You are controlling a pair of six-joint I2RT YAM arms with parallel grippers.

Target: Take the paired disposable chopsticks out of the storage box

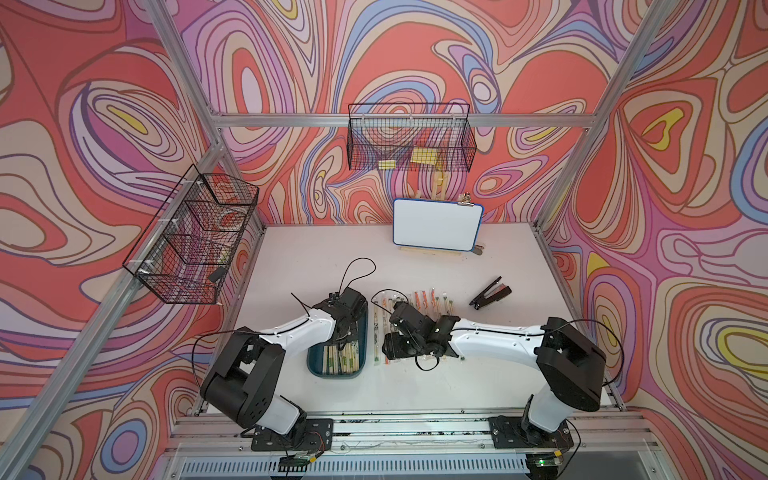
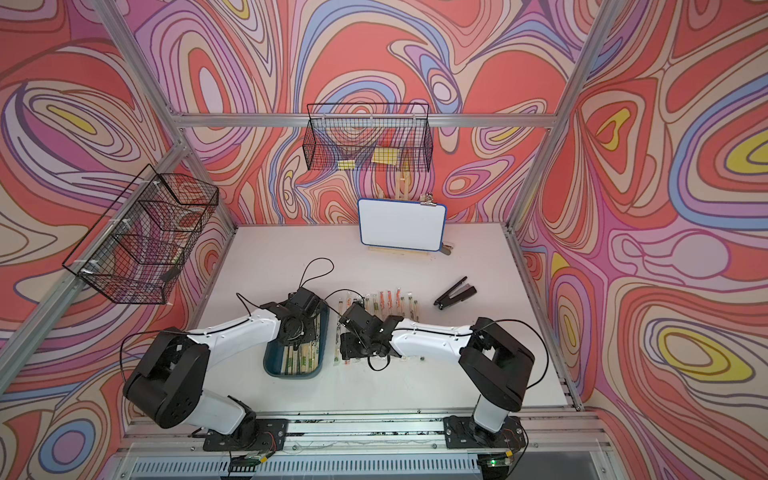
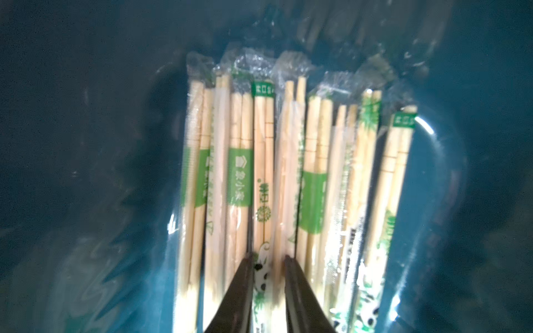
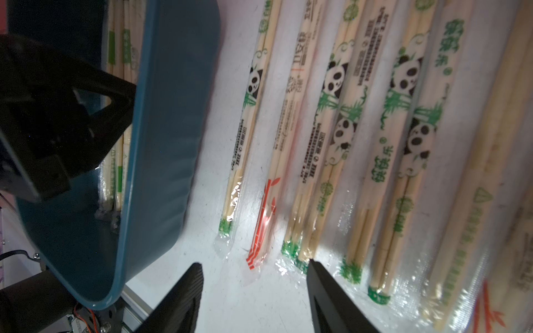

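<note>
In the left wrist view, wrapped chopstick pairs [image 3: 313, 205] lie side by side along the bottom of the dark blue storage box [image 3: 427, 183]. Over them my left gripper stands open, a narrow gap between its fingers. A panda-printed pair [image 3: 262, 213] shows through that gap; whether the fingers touch any wrapper I cannot tell. From the right wrist view, the left gripper reaches down inside the box [image 4: 177, 100]. My right gripper is open beside the box, its fingers apart and empty, near the ends of pairs [image 4: 255, 83] laid on the table.
A row of wrapped pairs [image 4: 399, 155] covers the table right of the box, partly under my right arm. A black stapler [image 1: 490, 293] lies farther right, and a whiteboard [image 1: 437, 225] stands at the back. The two arms are close together.
</note>
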